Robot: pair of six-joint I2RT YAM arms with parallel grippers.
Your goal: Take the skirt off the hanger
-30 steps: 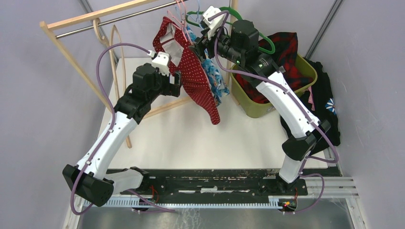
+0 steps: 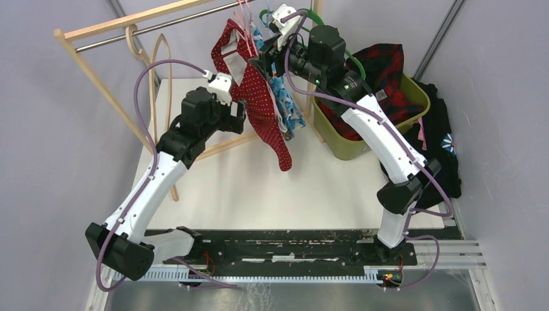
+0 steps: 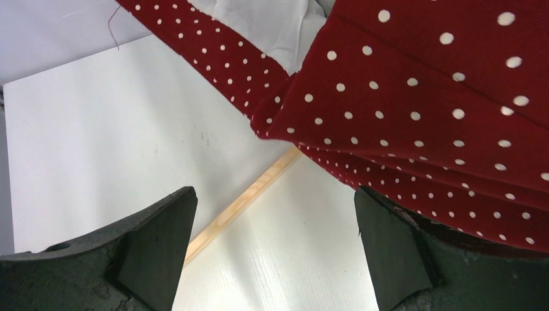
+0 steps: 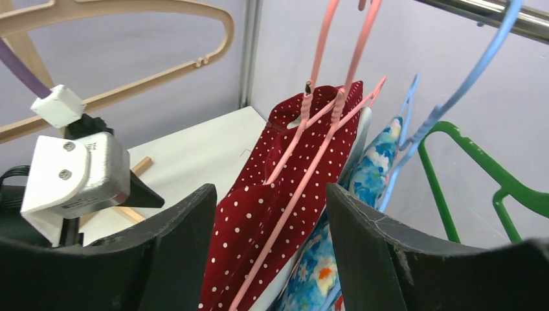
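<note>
A dark red skirt with white dots point(image 2: 257, 107) hangs from the pink hanger point(image 4: 289, 223) on the rack. In the left wrist view the skirt point(image 3: 414, 84) fills the upper right, ahead of the fingers. My left gripper point(image 2: 238, 117) stands open at the skirt's left side, nothing held between its fingers. My right gripper is part open at the skirt's upper right. In the right wrist view the hanger's long arm and the skirt point(image 4: 243, 217) show beyond and between its fingers; whether they touch cannot be told.
A blue floral garment point(image 4: 317, 262) hangs close behind the skirt on a blue hanger point(image 4: 447, 107). A green hanger point(image 4: 498, 175) is to its right. Beige hangers point(image 2: 154, 71) hang at the left of the rail. A green basket point(image 2: 349, 148) of clothes stands right. The front tabletop is clear.
My right arm has shifted slightly left. The skirt's lower end has swung left. The green hanger has moved behind the arm. The left arm is nearly still.
</note>
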